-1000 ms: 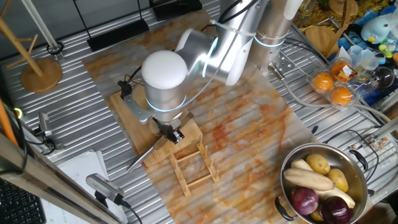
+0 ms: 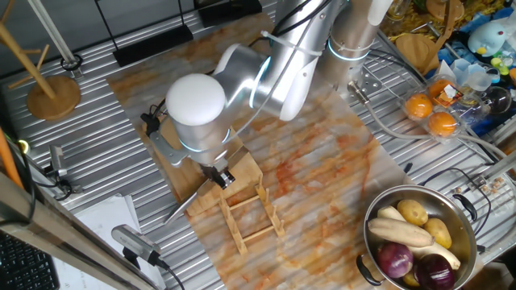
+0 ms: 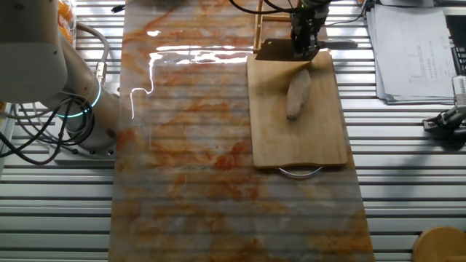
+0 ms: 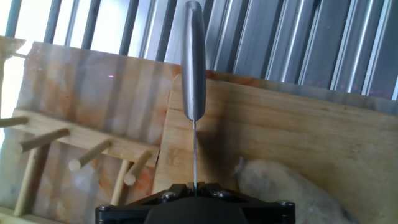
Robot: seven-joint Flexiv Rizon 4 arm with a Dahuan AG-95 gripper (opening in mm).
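Observation:
Gripped in my gripper, a knife stands edge-on in the wrist view, its grey handle pointing away from the fingers. From the second exterior view, the broad blade shows beside the gripper, above the far end of the wooden cutting board. A pale, elongated root vegetable lies on the board, close to the blade; the wrist view shows this vegetable right of the fingers. In the first exterior view, the arm hides much of the board, and the knife handle sticks out past its edge.
A wooden peg rack stands beside the board. At the right, a steel pot holds potatoes, purple vegetables and pale roots. Papers lie beyond the board. The marble-patterned sheet has wide clear room.
In exterior view 1, my arm has shifted a little left and down the picture, with the knife still in the gripper. The rack and pot have not moved.

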